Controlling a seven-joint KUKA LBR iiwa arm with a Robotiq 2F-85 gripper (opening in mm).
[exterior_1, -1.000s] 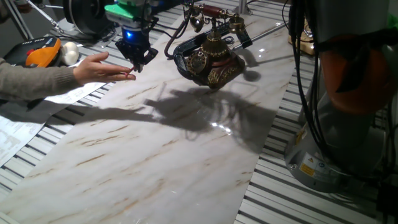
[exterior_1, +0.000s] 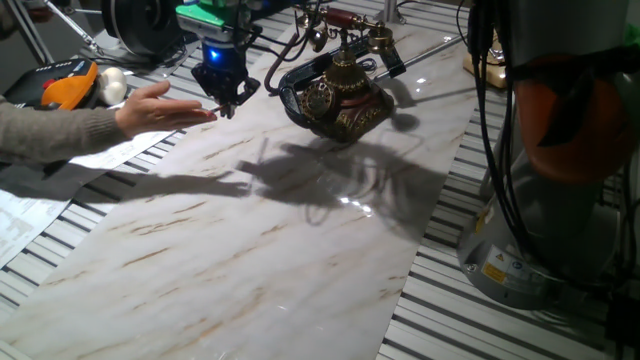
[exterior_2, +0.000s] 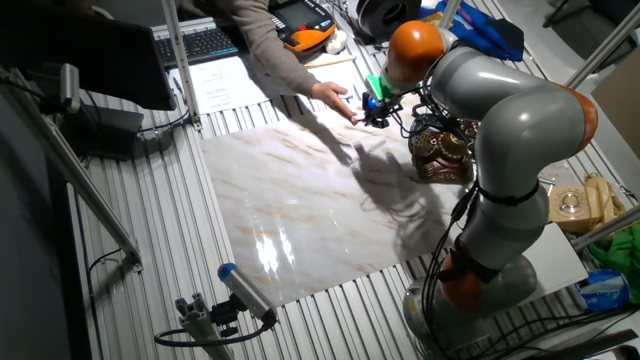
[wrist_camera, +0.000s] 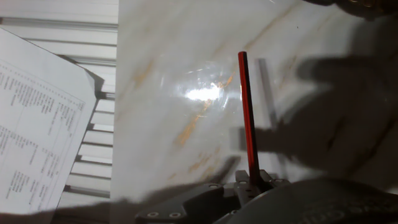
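Note:
A slim red stick with a dark side, like a pencil (wrist_camera: 247, 112), juts out from my gripper in the wrist view. The fingers are closed around its lower end. In exterior view 1 my gripper (exterior_1: 228, 108) hangs above the far part of the marble-patterned board, just right of a person's outstretched hand (exterior_1: 160, 110). From exterior view 2, the gripper (exterior_2: 366, 122) likewise shows close to the hand's fingertips (exterior_2: 345, 106). The stick is too small to make out clearly from outside.
An ornate old-style telephone (exterior_1: 345, 100) stands right of the gripper. Printed paper (wrist_camera: 37, 124) lies beside the board (exterior_1: 200, 260), whose near part is bare. An orange-and-black device (exterior_1: 65, 88) and white round objects (exterior_1: 112, 85) sit at the back left.
My gripper has shifted slightly to the right, away from the hand. The person's hand has stayed nearly still, and the telephone has not moved.

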